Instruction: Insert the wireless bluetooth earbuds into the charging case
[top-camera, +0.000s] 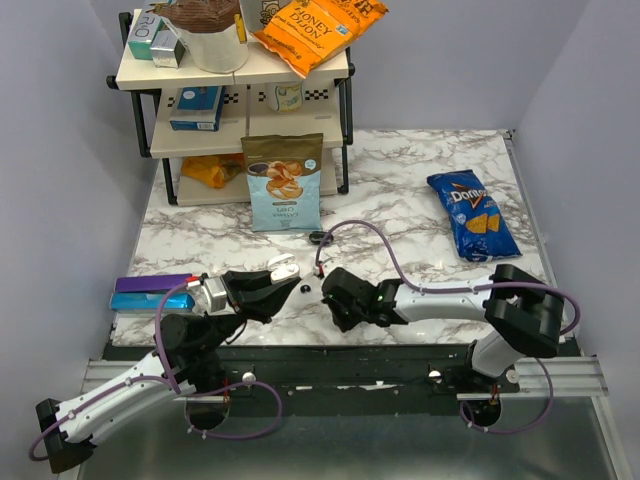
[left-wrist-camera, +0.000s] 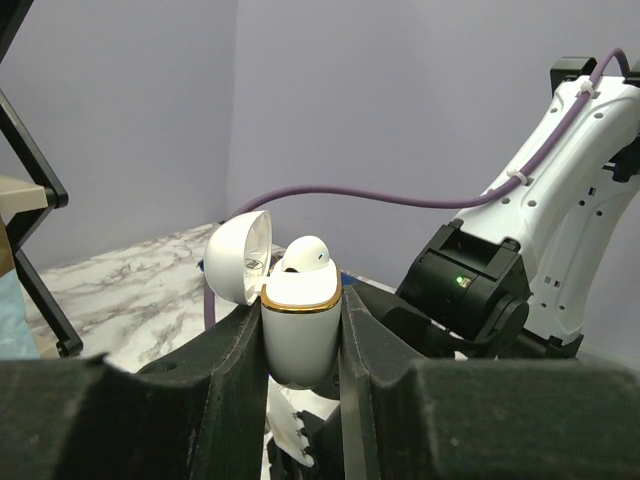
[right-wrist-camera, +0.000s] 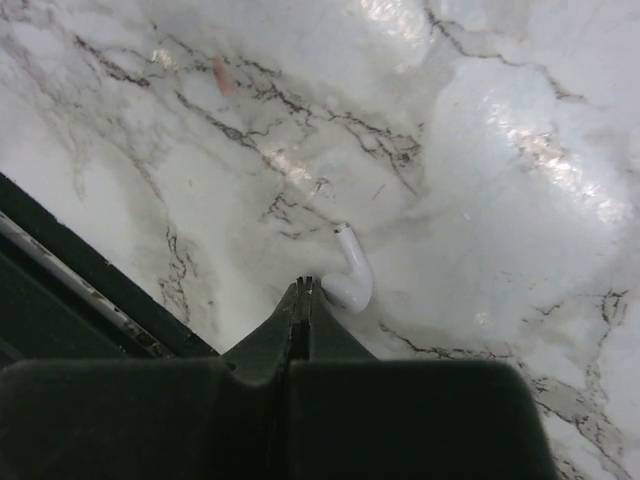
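Note:
The white charging case (left-wrist-camera: 300, 340), lid (left-wrist-camera: 235, 255) flipped up, is held upright in my left gripper (top-camera: 285, 280), shut on its body; one earbud (left-wrist-camera: 305, 252) shows in it. My right gripper is shut and low over the marble table, its tips right beside a loose white earbud (right-wrist-camera: 355, 275) lying on the surface; nothing shows between the fingers.
A shelf rack (top-camera: 230, 70) with snacks stands at back left, a chip bag (top-camera: 285, 185) before it. A Doritos bag (top-camera: 470, 215) lies right; flat boxes (top-camera: 150, 300) at left. The table's front edge runs near the right gripper.

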